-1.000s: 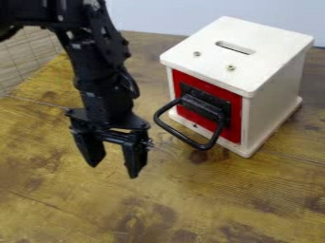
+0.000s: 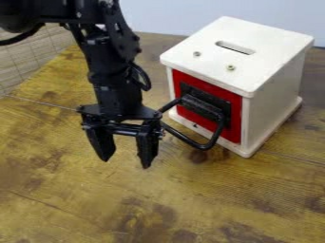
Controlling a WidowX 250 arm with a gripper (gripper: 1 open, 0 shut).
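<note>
My gripper point(image 2: 124, 150) is black and hangs open over the wooden table, left of a white box point(image 2: 260, 52), with nothing between its fingers. The box has a red front panel point(image 2: 191, 85) and a black looped handle point(image 2: 219, 128) sticking out from it toward me. The gripper's right side overlaps part of the handle in this view, so whether they touch I cannot tell.
The wooden table point(image 2: 140, 209) is clear in the foreground and to the lower right. A tiled mat or panel point(image 2: 26, 66) lies at the far left, and a pale wall point(image 2: 191, 14) stands behind.
My gripper has moved up and to the right, closer to the box's handle. The box looks unmoved.
</note>
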